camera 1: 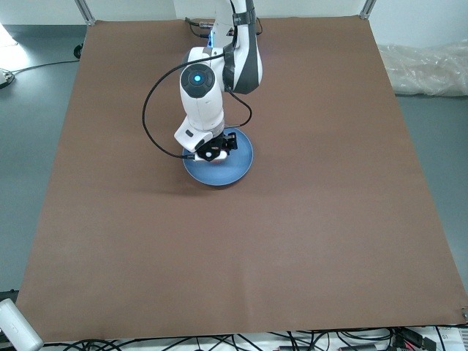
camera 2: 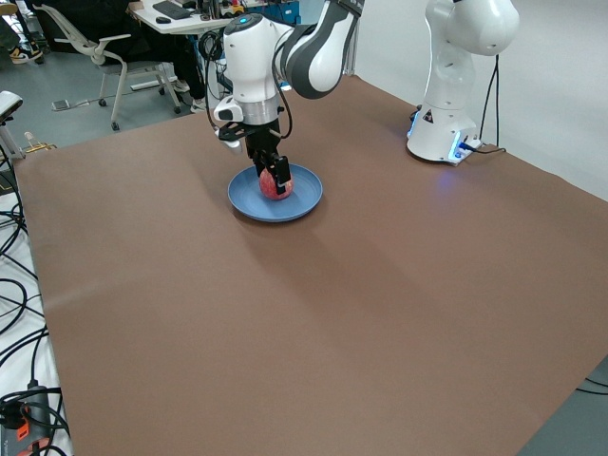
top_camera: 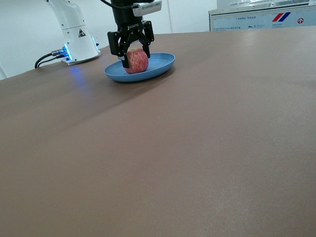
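Note:
A red apple [top_camera: 137, 62] rests on a round blue plate [top_camera: 160, 66], seen also in the right view as the apple [camera 2: 275, 187] on the plate [camera 2: 245, 198]. My black gripper [top_camera: 136, 52] is lowered over the apple, its two fingers on either side of it. Whether they press on the apple is unclear. In the left view the gripper [camera 1: 216, 150] and arm hide nearly all of the apple.
The brown table [camera 1: 241, 256] is mostly clear around the plate. My white robot base [camera 2: 442, 128] with cables stands at the table's edge. Bundles of cables lie beyond the table.

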